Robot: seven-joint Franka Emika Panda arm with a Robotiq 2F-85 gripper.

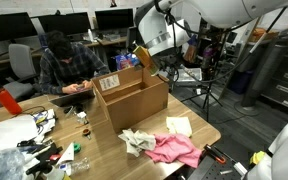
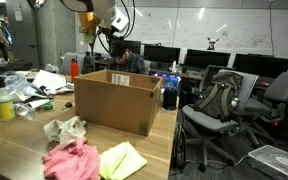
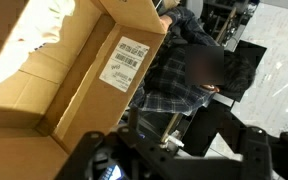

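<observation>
A pale cloth lies inside the open cardboard box, seen at the upper left of the wrist view. My gripper is above the box's far side, its fingers spread apart with nothing between them. On the table in front of the box lie a crumpled white cloth, a pink cloth and a light yellow cloth. The box walls hide its contents in both exterior views.
A person sits behind the table, close to the box. Plastic bags and small clutter cover the table's left side. Some bare tabletop shows left of the cloths.
</observation>
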